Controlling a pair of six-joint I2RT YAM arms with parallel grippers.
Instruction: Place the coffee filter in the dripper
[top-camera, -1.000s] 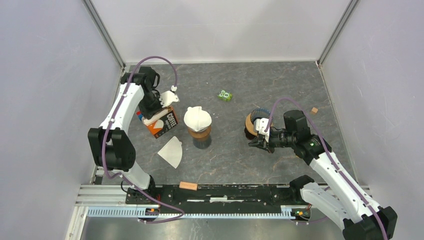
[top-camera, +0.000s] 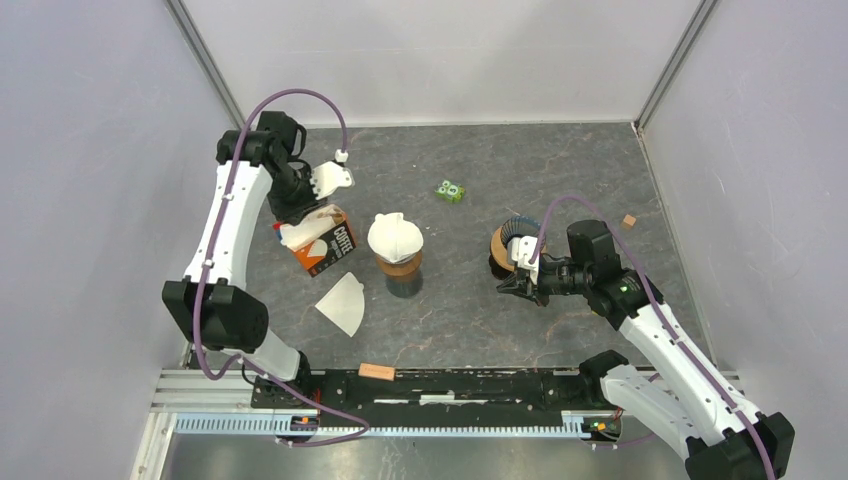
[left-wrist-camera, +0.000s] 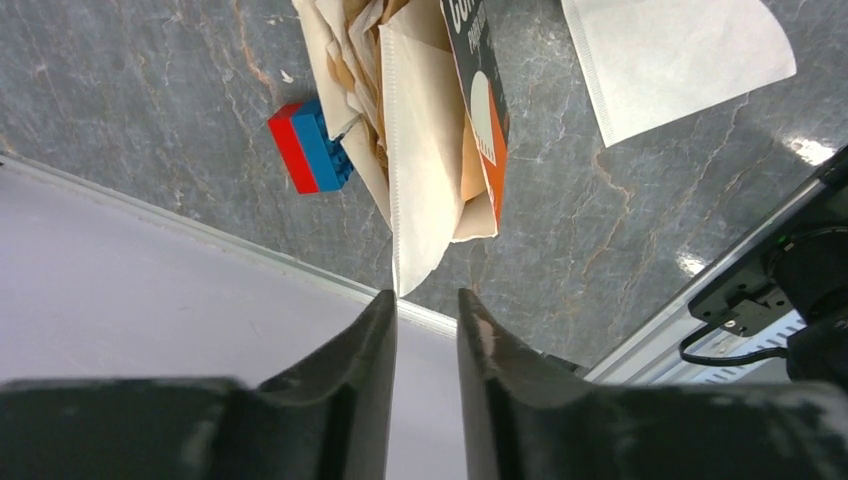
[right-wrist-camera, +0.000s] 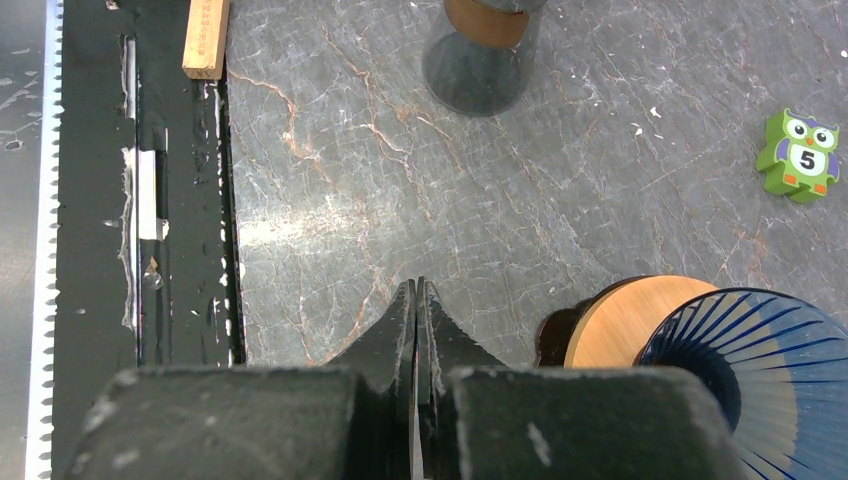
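The opened filter box (top-camera: 325, 247) with paper filters (left-wrist-camera: 420, 150) sticking out lies at the left. My left gripper is above it, fingertips part open beside the tip of a protruding filter; nothing is clearly held. A loose filter (top-camera: 340, 305) lies flat below the box. A white cone (top-camera: 395, 237) sits on a stand at the centre. The blue ribbed dripper (right-wrist-camera: 760, 370) stands on a wooden-topped stand at the right. My right gripper is shut with nothing visible between its fingers, in front of that dripper.
A green owl block (right-wrist-camera: 798, 155) lies at the back centre, a red-and-blue brick (left-wrist-camera: 318, 150) by the box, small wooden blocks (top-camera: 377, 371) at the front and right. Middle table is mostly clear; walls border the sides and back.
My left arm has risen and shifted slightly toward the back-left above the box since a second ago. The right arm and objects on the table look unchanged.
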